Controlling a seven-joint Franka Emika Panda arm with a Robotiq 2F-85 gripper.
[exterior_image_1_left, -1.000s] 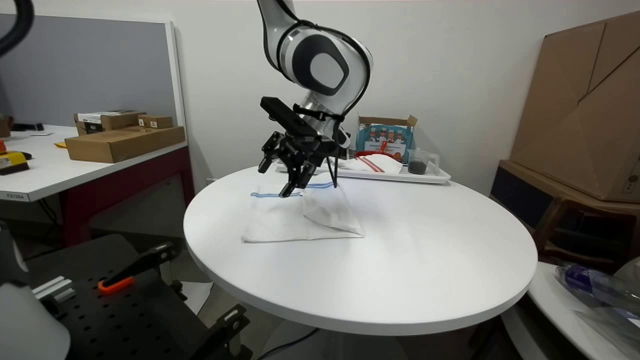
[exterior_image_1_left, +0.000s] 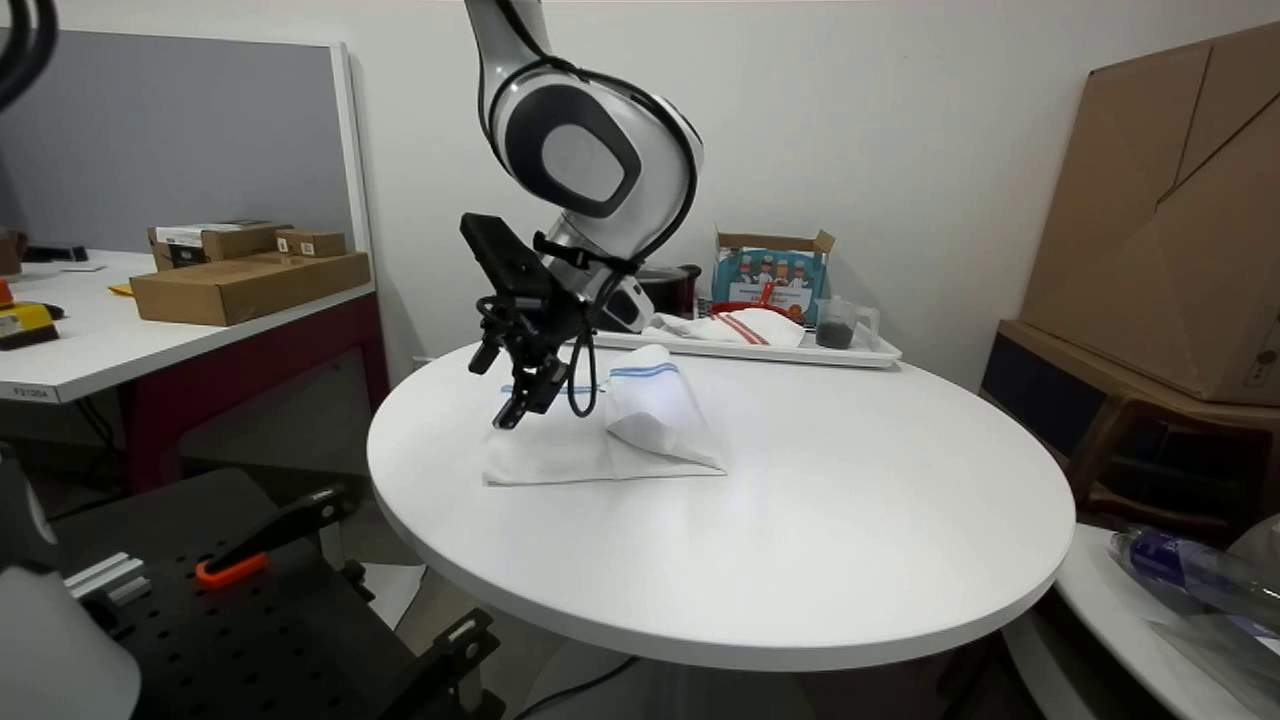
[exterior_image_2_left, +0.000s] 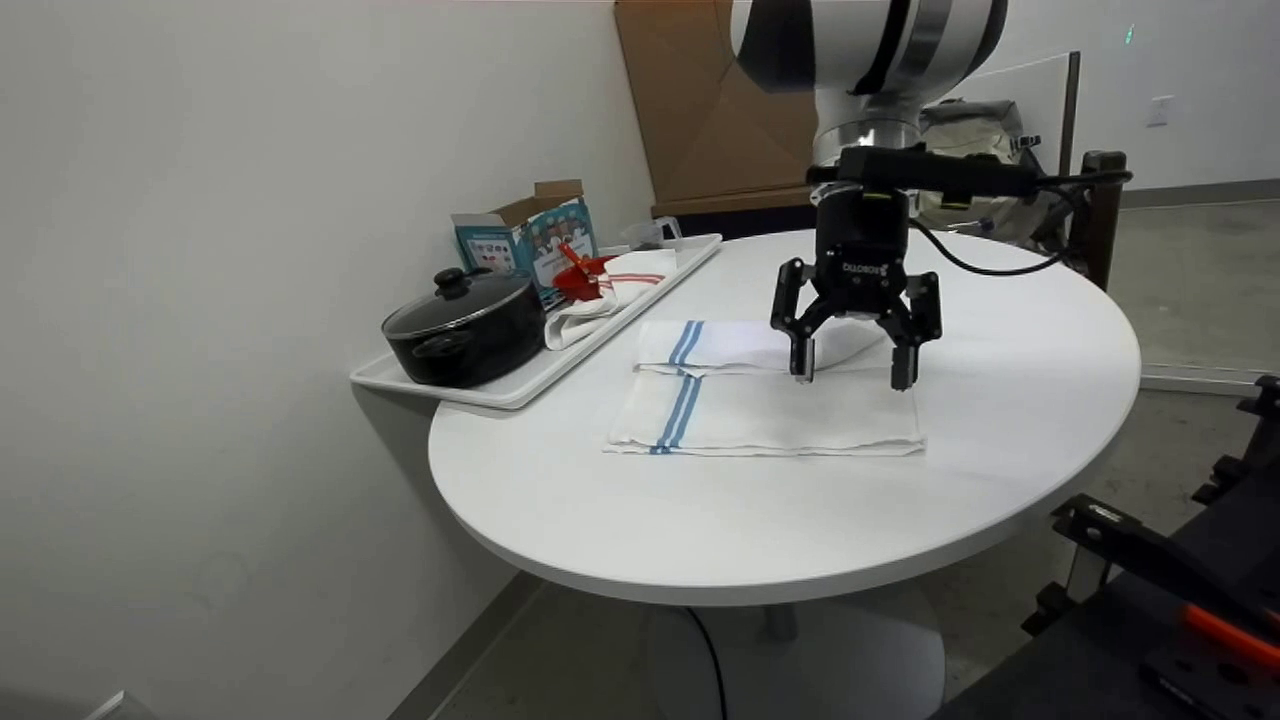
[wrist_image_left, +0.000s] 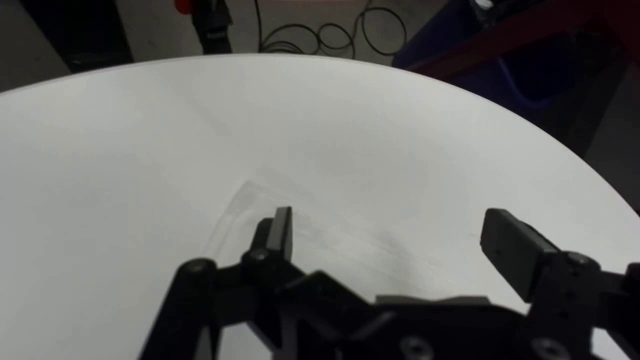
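A white towel with blue stripes (exterior_image_2_left: 768, 410) lies on the round white table (exterior_image_2_left: 540, 516), one part of it folded back over the rest. My gripper (exterior_image_2_left: 853, 374) is open above the towel, its two fingers spread wide with nothing between them. From the other side, the gripper (exterior_image_1_left: 494, 390) appears upright over the towel's right part, and the folded flap (exterior_image_1_left: 657, 408) lies behind it and to its left. In the wrist view a pale corner of the towel (wrist_image_left: 252, 195) shows faintly ahead of the open gripper. Contact between fingertips and cloth cannot be made out.
At the table's wall side a white tray (exterior_image_2_left: 528, 386) holds a lidded black pot (exterior_image_2_left: 468, 330), a red item (exterior_image_2_left: 581, 278) and a red-striped cloth (exterior_image_2_left: 642, 266). A blue box (exterior_image_2_left: 546, 240) stands behind them. The table's right side in exterior view 1 is bare.
The arm has moved left and lower in exterior view 1, bringing the open gripper closer to the towel's left part. The towel's layout looks the same.
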